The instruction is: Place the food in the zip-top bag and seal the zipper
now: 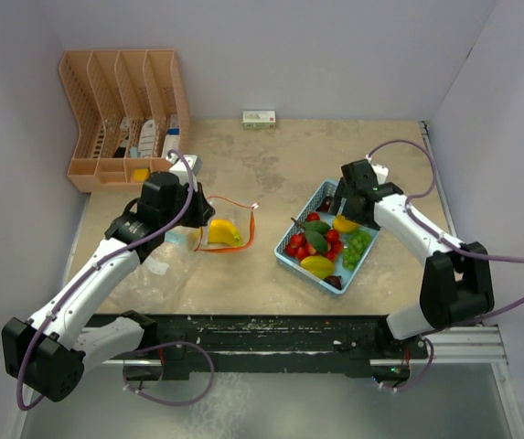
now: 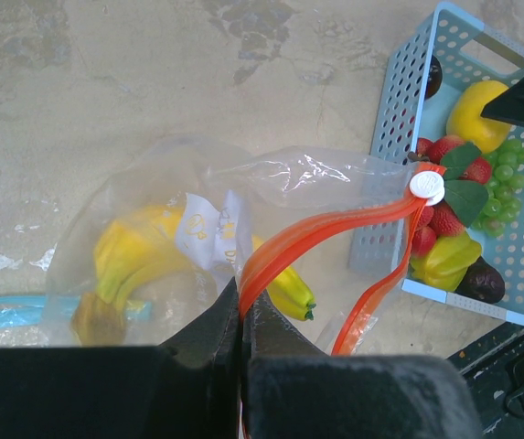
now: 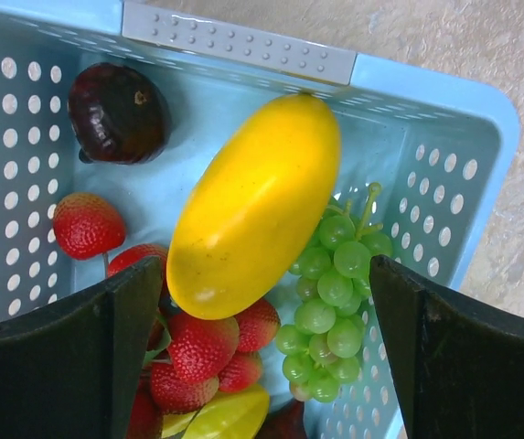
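My left gripper is shut on the orange zipper edge of the clear zip top bag (image 2: 152,165), holding its mouth up; yellow bananas (image 2: 138,251) show inside. My right gripper stands open above the blue basket (image 1: 291,265), over a yellow mango-like fruit (image 3: 252,192). Also in the basket are strawberries (image 3: 88,224), green grapes (image 3: 326,320), a dark fruit (image 3: 117,114), green leaves and another yellow fruit (image 1: 318,267).
An orange divided organizer (image 1: 83,174) stands at the back left, and a small box (image 1: 259,119) at the back. Bare table lies between the bag and the basket's back.
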